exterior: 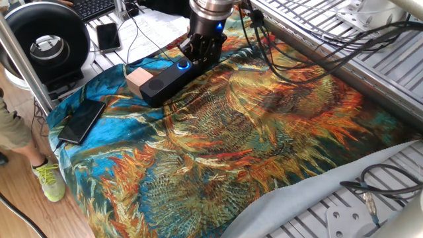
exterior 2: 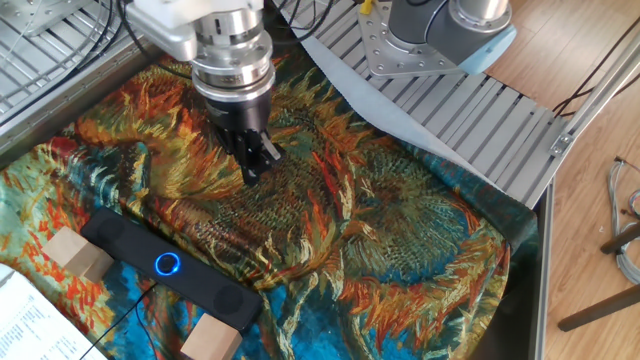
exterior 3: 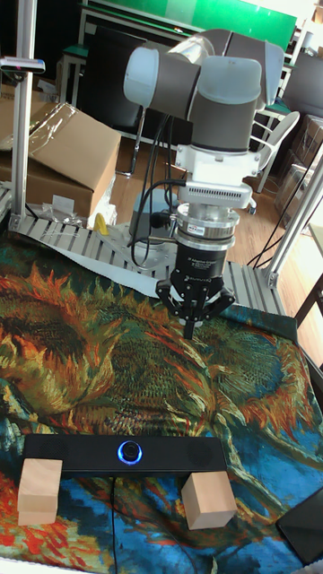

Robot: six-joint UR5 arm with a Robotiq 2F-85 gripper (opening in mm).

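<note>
My gripper point(exterior 3: 188, 332) hangs pointing down above the patterned cloth point(exterior 3: 144, 369). Its dark fingers look drawn together, and nothing shows between them. A long black speaker bar point(exterior 3: 72, 455) with a glowing blue ring lies on the cloth, apart from the gripper in exterior view 3. One wooden block point(exterior 3: 40, 483) is by the bar's left end and another wooden block point(exterior 3: 208, 498) by its right end. In exterior view 1 the gripper point(exterior: 197, 63) overlaps the bar's far end and hides it. From exterior view 2, bare cloth separates the gripper point(exterior 2: 252, 178) from the bar point(exterior 2: 205, 282).
A dark phone point(exterior: 82, 121) lies at the cloth's edge, and another phone point(exterior: 108, 37) rests near printed sheets point(exterior: 152, 33). Loose black cables point(exterior: 291, 73) hang by the arm. Much of the cloth is bare, with some folds.
</note>
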